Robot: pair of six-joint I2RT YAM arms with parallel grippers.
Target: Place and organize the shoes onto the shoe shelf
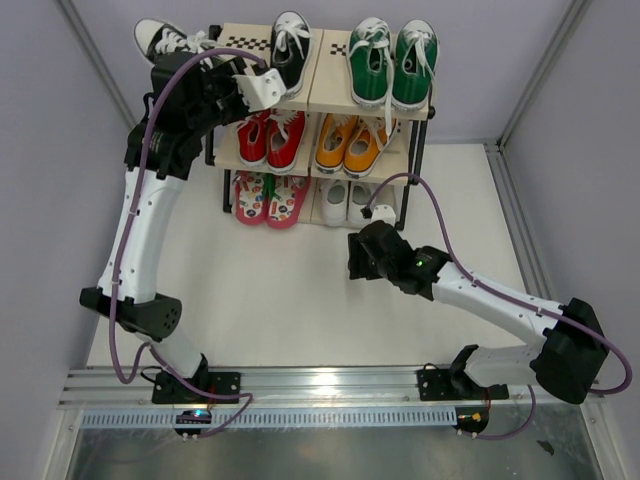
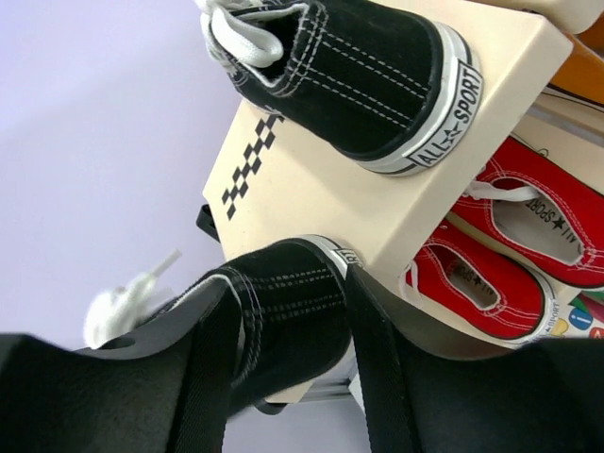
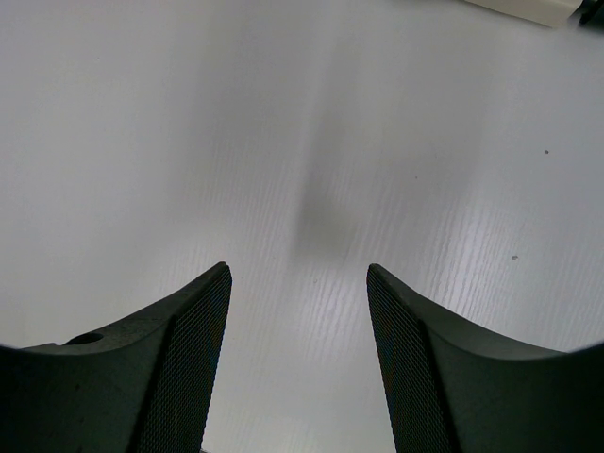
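My left gripper is at a black shoe [image 2: 288,274] at the top shelf's [image 2: 311,184] left end; whether it grips the shoe is unclear. In the top view that shoe [image 1: 162,38] lies slanted off the left end, beside another black shoe [image 1: 290,52]. Green shoes [image 1: 370,60] stand top right, red [image 1: 284,140] and orange [image 1: 365,145] shoes on the middle tier, patterned pink [image 1: 286,200] and white [image 1: 335,204] shoes below. My right gripper hangs over bare white surface, fingers apart with nothing between them.
The shelf rack fills the back of the workspace. The white floor [image 1: 270,300] in front of it is clear. Grey walls and metal rails border it.
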